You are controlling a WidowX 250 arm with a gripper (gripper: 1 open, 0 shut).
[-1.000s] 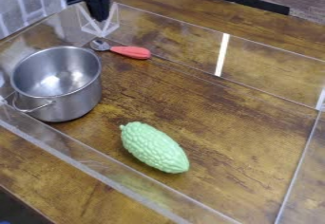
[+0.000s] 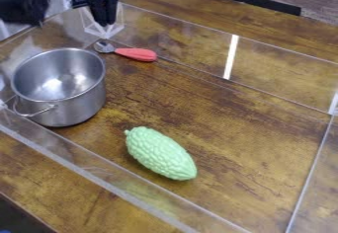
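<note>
A steel pot (image 2: 59, 87) with a wire handle sits at the left of the wooden table. A red-handled utensil (image 2: 137, 53) lies behind it, its metal head pointing left. A pale green bumpy gourd (image 2: 161, 153) lies toward the front. My black gripper (image 2: 103, 24) is at the top left, above and behind the red-handled utensil. It appears shut, with nothing clearly visible between its fingers, though it is small in view.
The middle and right of the table (image 2: 264, 118) are clear. Clear strips or edges run along the sides and across the back, with a white tape strip (image 2: 231, 57) at the back right.
The black arm parts at the upper left have shifted slightly. The pot, utensil and gourd have not moved.
</note>
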